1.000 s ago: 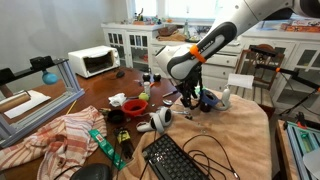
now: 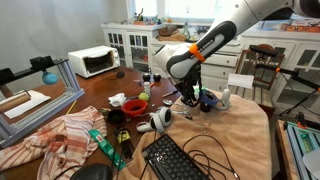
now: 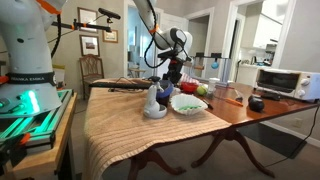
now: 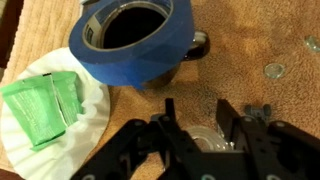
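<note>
My gripper comes in from the bottom of the wrist view, its two dark fingers apart. Under and between them is a pale, clear-looking round thing (image 4: 208, 138), partly hidden by the gripper; whether the fingers touch it I cannot tell. A wide blue ring like a tape roll (image 4: 150, 55) stands ahead, dark inside. Left of it, a white fluted bowl (image 4: 95, 105) holds a green packet (image 4: 45, 108). In exterior view 1 the gripper (image 2: 187, 101) hangs low over the table, near the blue item (image 2: 209, 102).
A black keyboard (image 2: 178, 160) and cables lie in front. A red bowl (image 2: 135, 106), a striped cloth (image 2: 60, 145) and a toaster oven (image 2: 93, 61) are on the left. A white bottle (image 2: 225, 97) stands to the right. The tabletop's right front is clear.
</note>
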